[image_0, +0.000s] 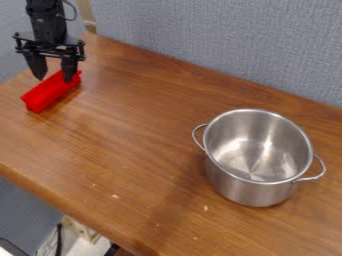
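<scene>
A red bar-shaped block (51, 92) lies on the wooden table at the upper left, angled toward the back. My black gripper (54, 66) hangs just over it, its two fingers apart and pointing down at the block's upper part. The gripper looks open; whether the fingertips touch the block I cannot tell.
A large steel pot (254, 160) with two side handles stands at the right. The middle of the table (134, 170) is clear. A grey wall (227, 45) runs along the back, and the table's left edge is close to the block.
</scene>
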